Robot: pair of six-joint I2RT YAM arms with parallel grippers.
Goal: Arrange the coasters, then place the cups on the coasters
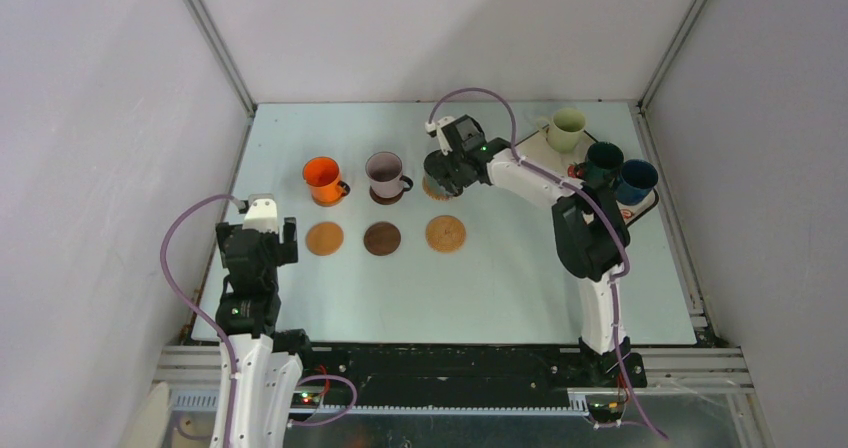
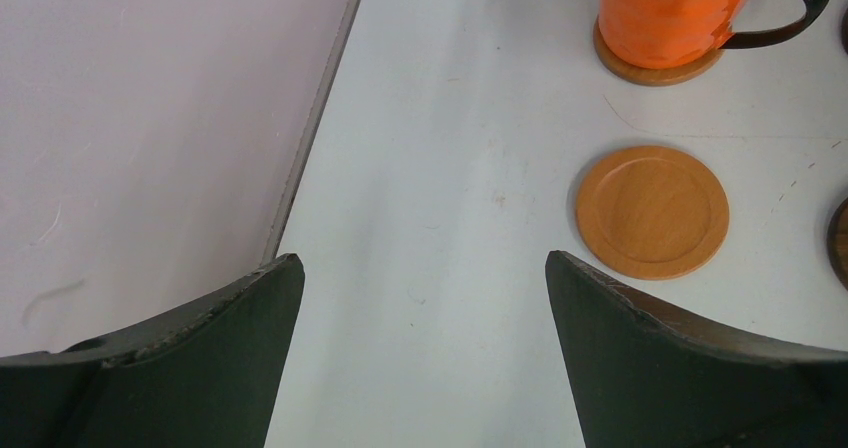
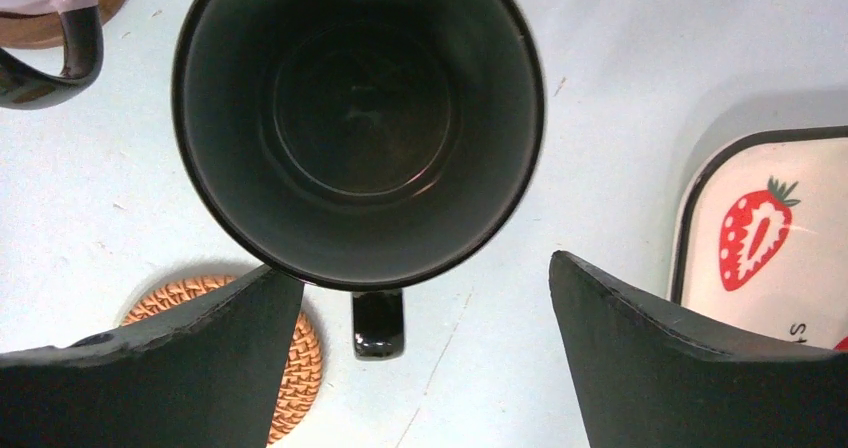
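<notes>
A dark cup (image 3: 358,108) with a black handle sits on or at the upper woven coaster (image 3: 295,383), partly under my right gripper (image 1: 447,173); the right gripper is open just above its handle side. My left gripper (image 1: 255,230) hangs open at the table's left, empty. An orange cup (image 1: 321,175) and a lilac cup (image 1: 385,171) stand on coasters to the left. Below them lie an empty tan coaster (image 1: 324,238), a dark brown coaster (image 1: 382,238) and a light woven coaster (image 1: 445,233).
A strawberry-patterned tray (image 1: 540,150) at the right holds a pale green cup (image 1: 566,128), a dark green cup (image 1: 603,161) and a blue cup (image 1: 636,181). The front middle of the table (image 1: 440,303) is clear.
</notes>
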